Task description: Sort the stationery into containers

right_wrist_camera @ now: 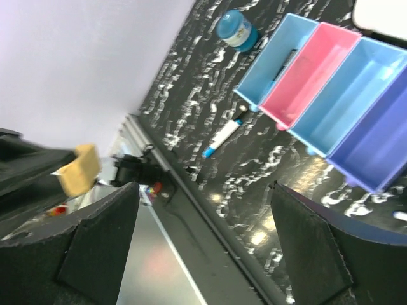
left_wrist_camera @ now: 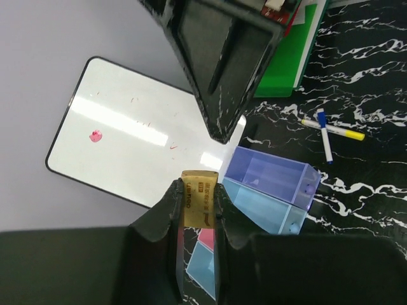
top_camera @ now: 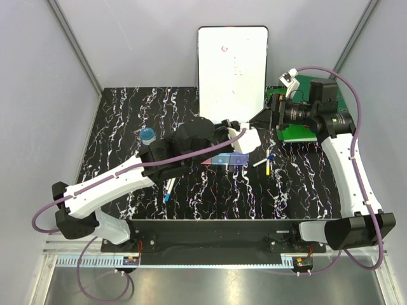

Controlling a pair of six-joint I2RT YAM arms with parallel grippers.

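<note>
A yellow-tan eraser with printed lettering sits between the fingertips of my left gripper, touched on both sides. In the right wrist view the eraser shows blurred at the left edge. My left gripper is high above the right half of the joined containers. Those are a light blue bin, a pink bin, a second light blue bin and a purple bin. A dark item lies in the first bin. Beside them, my right gripper stands open and empty.
A blue-lidded jar stands left of the bins. Markers lie in front, including a blue-tipped marker and a yellow-ended marker. A whiteboard is behind, and a green folder at the right. The front table strip is clear.
</note>
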